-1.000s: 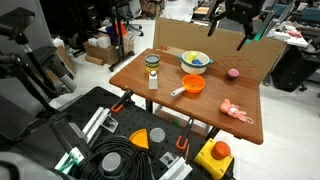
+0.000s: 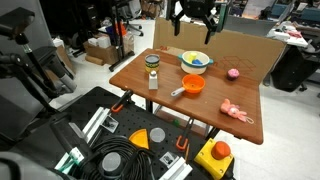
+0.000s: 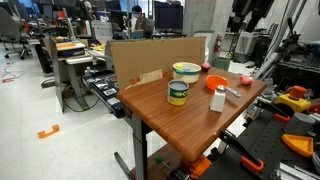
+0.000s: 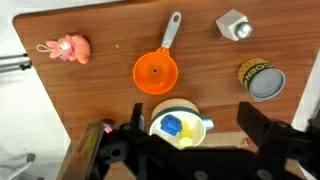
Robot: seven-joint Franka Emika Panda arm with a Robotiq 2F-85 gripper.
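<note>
My gripper hangs open high above the back of the wooden table, its fingers spread wide with nothing between them. In the wrist view, a white pot holding a blue piece and something yellow lies below the gap between the fingers. An orange pan with a grey handle is just in front of the pot. A can and a small white bottle stand to one side, and a pink toy lies at the other.
A cardboard panel stands along the table's back edge. A small dark pink object sits near it. Clamps grip the front edge, beside a black surface with cables and a yellow box. The table's middle front is bare.
The gripper has moved left in exterior view 1, from above the dark pink object to over the white pot. Objects on the table have not moved.
</note>
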